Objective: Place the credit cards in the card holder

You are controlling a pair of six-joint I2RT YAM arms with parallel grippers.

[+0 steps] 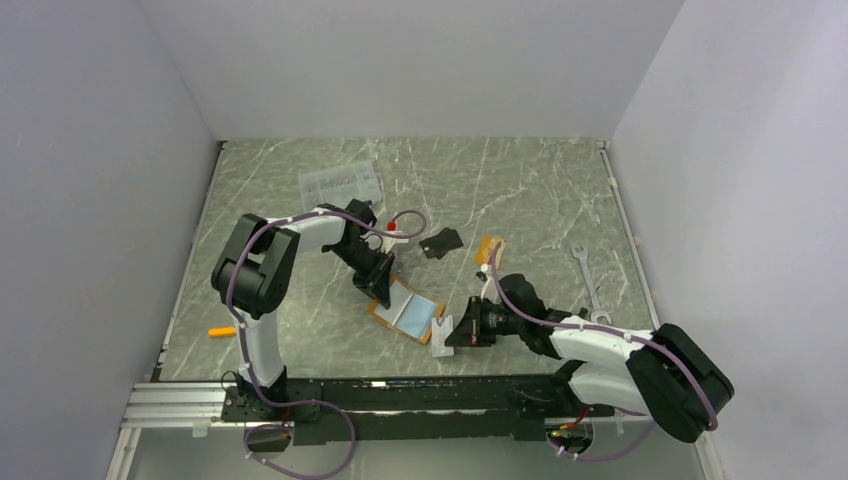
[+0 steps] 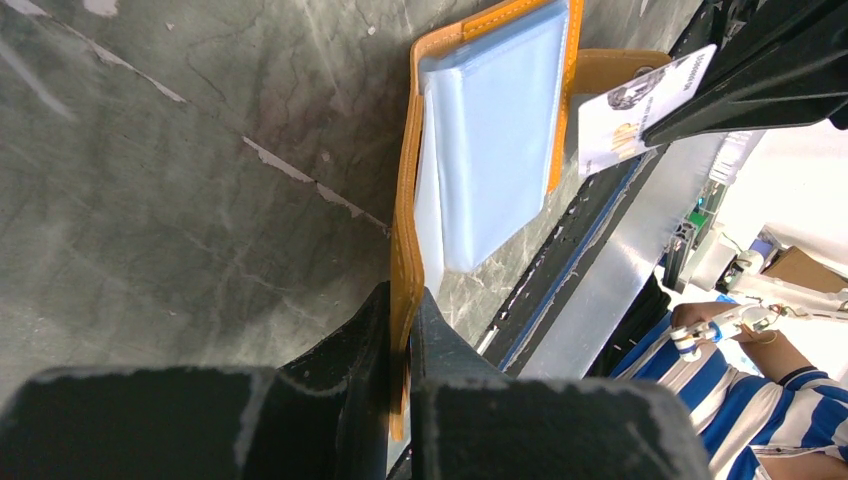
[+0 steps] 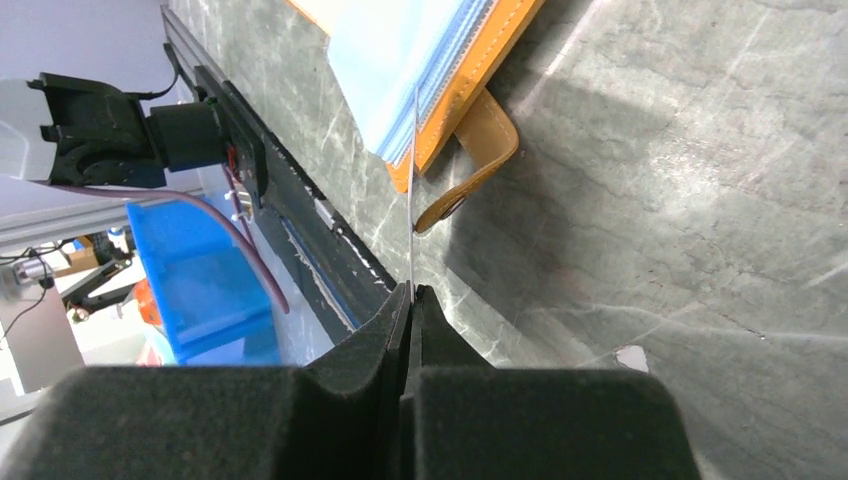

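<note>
The card holder (image 1: 407,309) lies spread on the marble table, its tan leather edged round pale blue sleeves (image 2: 505,130). My left gripper is closed around the leather cover's edge (image 2: 404,270), which stands up between its fingers. A thin white card (image 3: 411,220), seen edge-on in the right wrist view, is pinched in my right gripper. In the left wrist view that card (image 2: 630,115) shows a printed face beside the holder's strap. The card's far end appears close to the sleeves; whether it touches them I cannot tell.
Dark cards (image 1: 441,243) lie behind the holder, with an orange-brown item (image 1: 490,250) to their right. A wrench (image 1: 590,283) rests at the right, an orange stick (image 1: 222,331) at the left, and a clear tray (image 1: 340,185) at the back. The back right is open table.
</note>
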